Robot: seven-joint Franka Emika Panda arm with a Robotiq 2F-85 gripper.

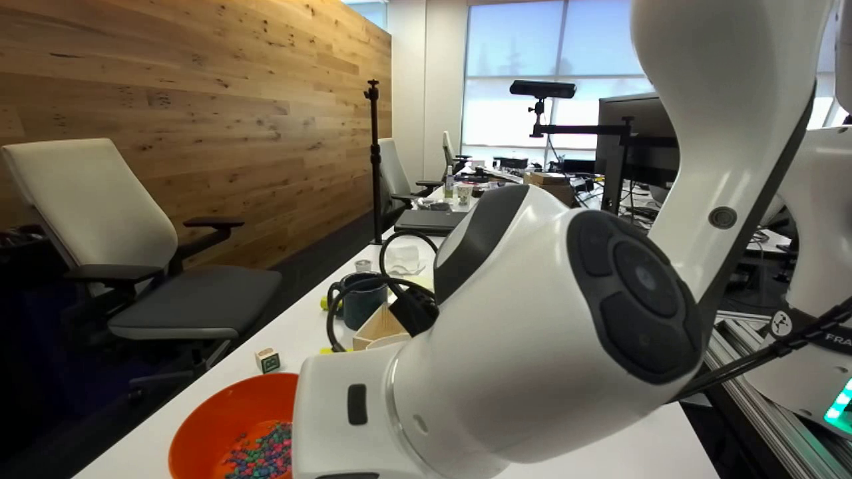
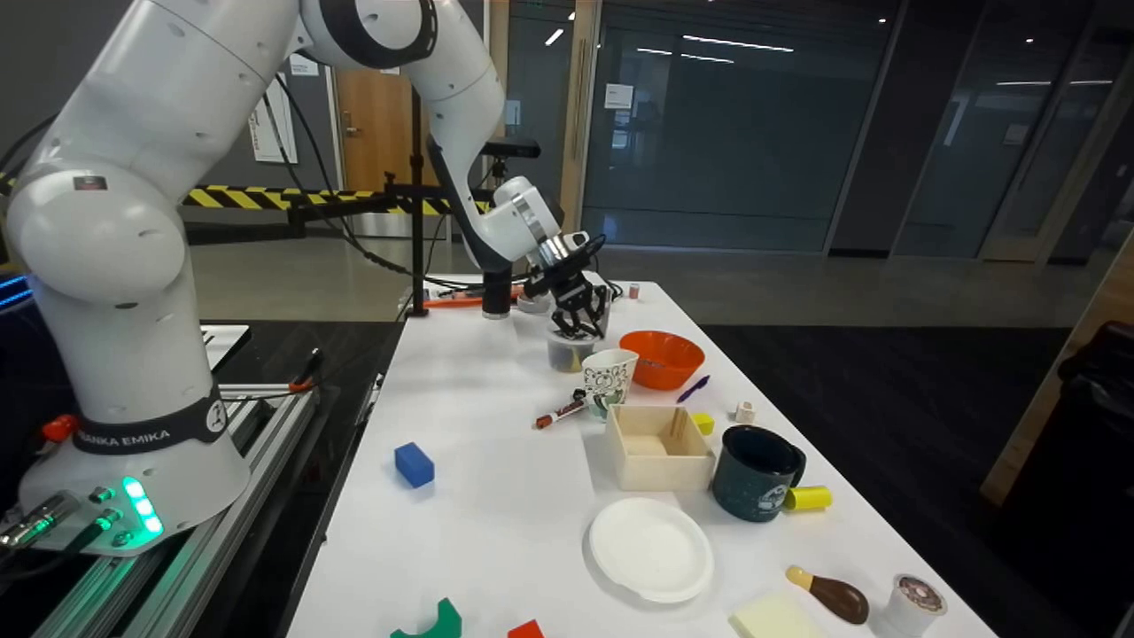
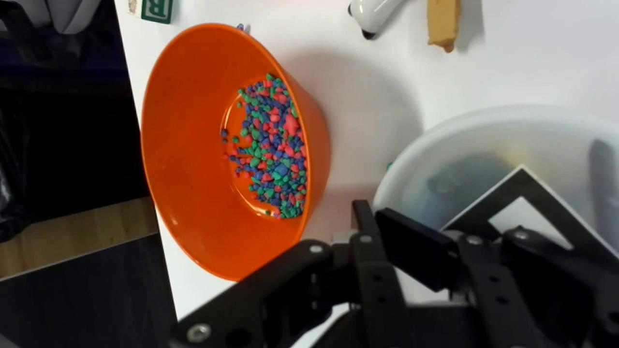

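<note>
My gripper is shut on the near rim of a translucent tub (image 3: 493,119), whose edge runs in between the fingertips. Part of that tub is hidden behind the fingers, and a black-and-white square (image 3: 493,209) shows within its outline. In exterior view 2 the gripper (image 2: 579,325) is low at the far end of the table, over a clear tub (image 2: 570,354); whether this tub touches the table is hard to tell. Just beside the gripper stands an orange bowl (image 3: 185,127), with many small red, green and blue pieces (image 3: 272,145) heaped at one side.
A patterned cup (image 2: 610,374), a marker (image 2: 560,413), a wooden box (image 2: 661,468) and a dark mug (image 2: 755,478) stand on the near side. A letter block (image 3: 156,8) lies past the bowl. The table's edge runs close along the bowl. A blue block (image 2: 415,464) sits in open space.
</note>
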